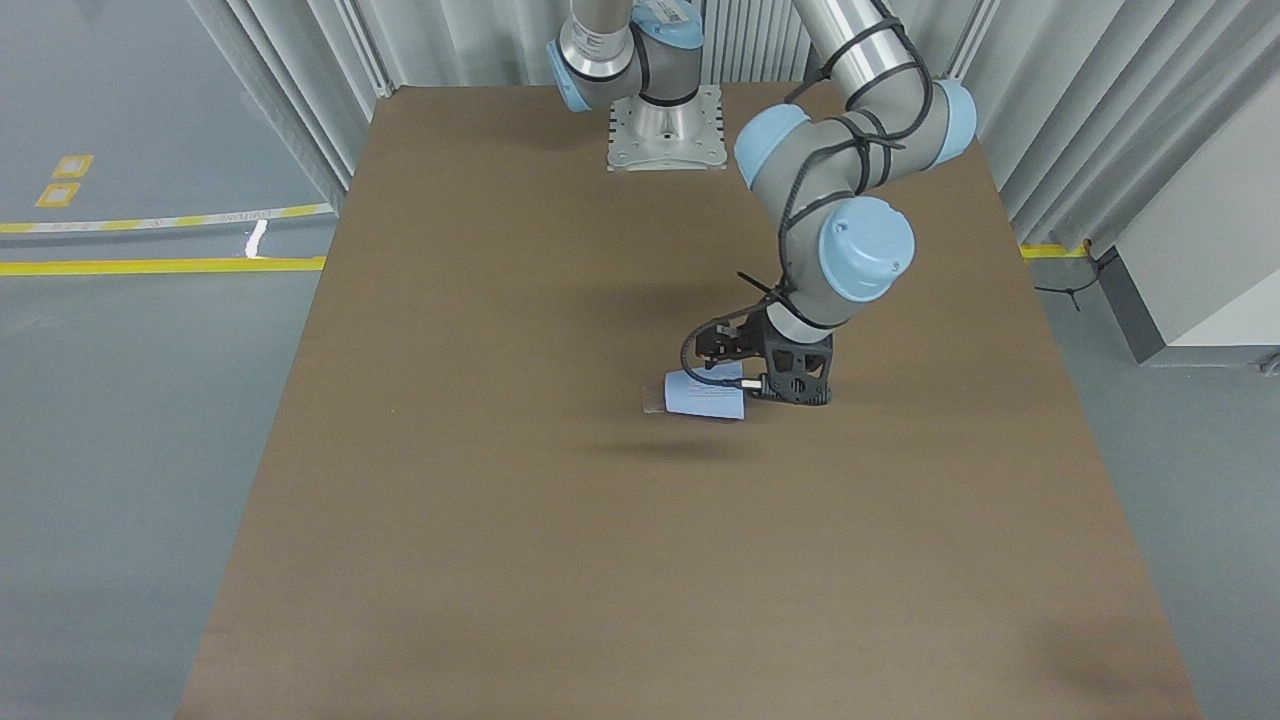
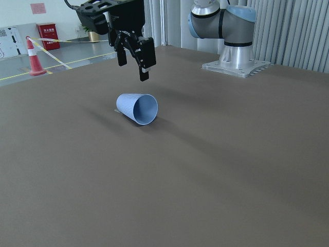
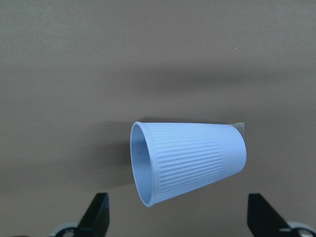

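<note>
A pale blue ribbed paper cup (image 1: 703, 396) (image 2: 131, 107) (image 3: 190, 158) lies on its side on the brown tabletop, with a small clear piece (image 3: 240, 126) at its narrow end. My gripper (image 1: 762, 360) (image 2: 133, 64) hangs above the cup, apart from it, open with nothing between its fingers. In the wrist view the two fingertips show at the bottom edge, below the cup on either side. In the front view the gripper partly hides the cup.
The broad table (image 1: 504, 504) (image 2: 205, 170) is otherwise clear. My own arm on a white base (image 1: 662, 144) (image 2: 236, 64) stands at the back edge, with curtains behind.
</note>
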